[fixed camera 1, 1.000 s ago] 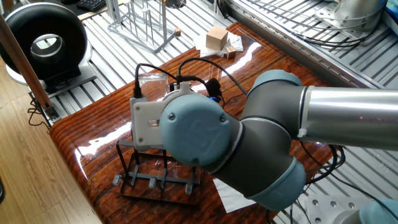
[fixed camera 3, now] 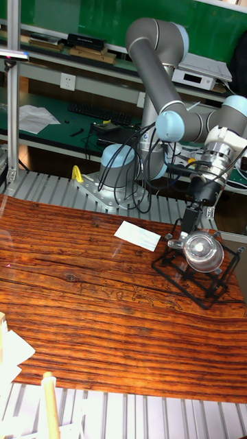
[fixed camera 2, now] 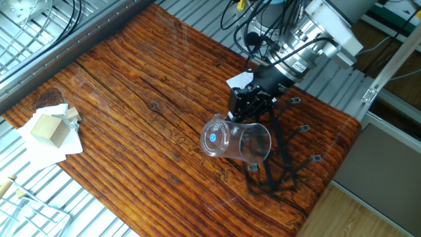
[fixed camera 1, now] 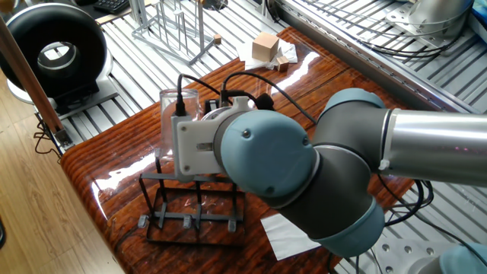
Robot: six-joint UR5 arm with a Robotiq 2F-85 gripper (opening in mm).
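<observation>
A clear plastic cup (fixed camera 2: 227, 139) with a small blue mark on its base is tipped onto its side in exterior view 2. My gripper (fixed camera 2: 238, 116) is shut on the cup's wall, though the fingertips are small and dark here. In exterior view 3 the cup (fixed camera 3: 204, 252) appears in front of a black wire rack (fixed camera 3: 201, 296), overlapping its upper part. From exterior view 1, part of the cup (fixed camera 1: 169, 114) shows beyond my wrist, which hides the gripper. The rack (fixed camera 1: 156, 217) stands upright on the table, near the cup.
A white sheet (fixed camera 3: 137, 235) lies flat beside the rack. A wooden block (fixed camera 1: 265, 46) and a smaller block (fixed camera 1: 282, 64) rest on white paper at the far table edge. The wide middle of the wooden table (fixed camera 2: 131, 125) is clear.
In exterior view 1 my wrist has shifted slightly right. The cup shows more fully beyond it and its tilt has changed. The rack has turned slightly and the blocks have stayed put.
</observation>
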